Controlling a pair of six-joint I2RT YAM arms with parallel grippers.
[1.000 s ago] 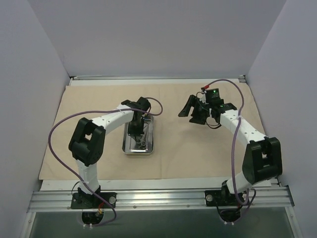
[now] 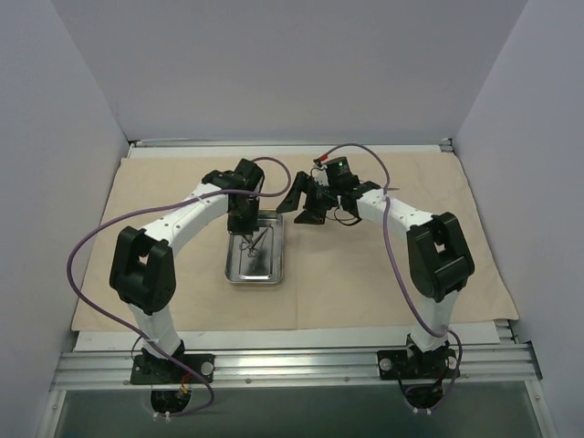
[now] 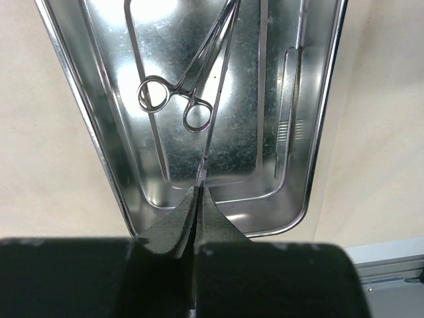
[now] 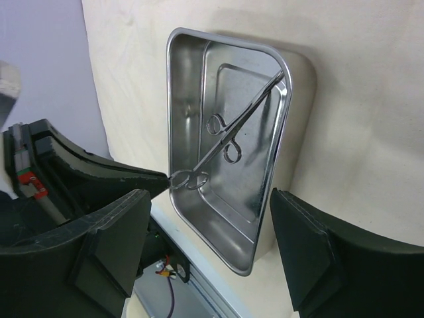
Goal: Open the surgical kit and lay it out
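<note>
A steel tray (image 2: pixel 254 274) sits left of the mat's middle, holding crossed ring-handled instruments (image 3: pixel 154 94) and a slim handled tool (image 3: pixel 285 119) along one side. My left gripper is shut over the tray, its tips at the end of a long thin instrument (image 3: pixel 212 132). My right gripper hangs open just beside the tray's long side, nothing visible between its wide-apart fingers.
The beige mat (image 2: pixel 383 283) is clear to the right and front, and left of the tray. Both arms crowd the space over and beside the tray. Walls border the mat at back and sides.
My right arm has moved left toward the tray. My left arm has shifted toward the back and slightly left.
</note>
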